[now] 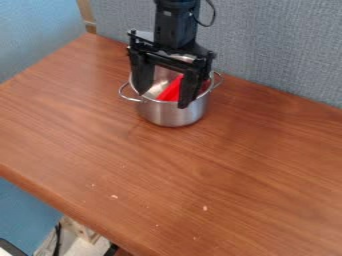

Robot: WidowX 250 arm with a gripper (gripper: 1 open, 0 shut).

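A steel pot (168, 114) with two wire handles stands on the wooden table near the back wall. A red object (171, 89) lies inside it. My black gripper (166, 93) is over and partly down in the pot, its two fingers apart around the red object's area; the arm hides part of the pot's interior.
The wooden tabletop (187, 190) is clear in front of and to both sides of the pot. A grey padded wall (281, 50) runs behind, and the table's edge drops away at the lower left.
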